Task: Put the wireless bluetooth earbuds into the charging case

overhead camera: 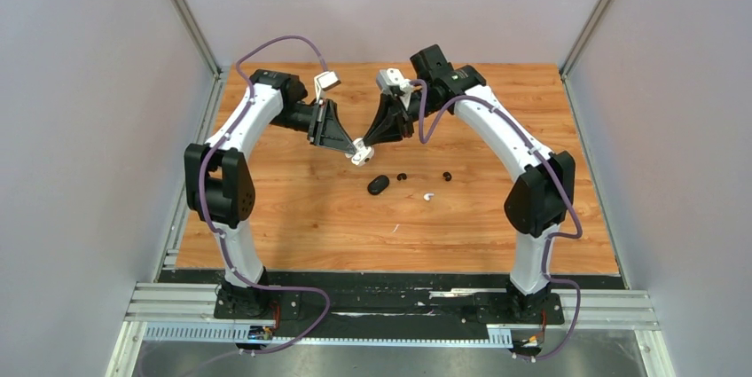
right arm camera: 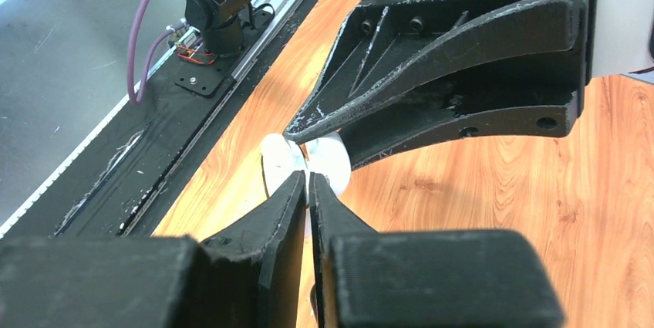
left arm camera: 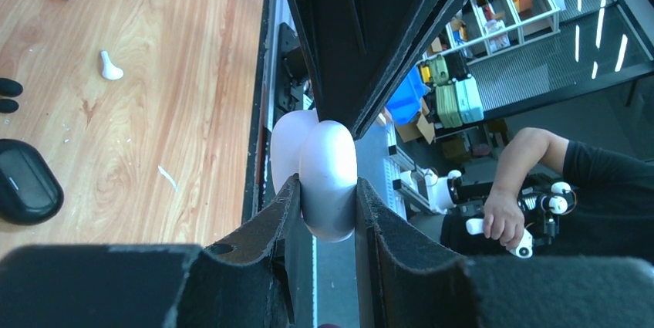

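Note:
The white charging case (overhead camera: pixel 362 154) is in the air between my two arms, and my left gripper is shut on it. Two rounded white halves show with a gap between them in the right wrist view, so the case (right arm camera: pixel 330 163) looks open. My right gripper is right at the case, its fingertips close together with a narrow slit; whether they grip any part of it is unclear. A single white earbud (overhead camera: pixel 428 197) lies on the table, also visible in the left wrist view as the earbud (left arm camera: pixel 110 66). A second white earbud cannot be made out.
On the wooden table (overhead camera: pixel 293 226) below lie a black case (overhead camera: pixel 379 185), a black earbud and, apart from it, another black earbud (overhead camera: pixel 447 176). The front and left of the table are mostly clear.

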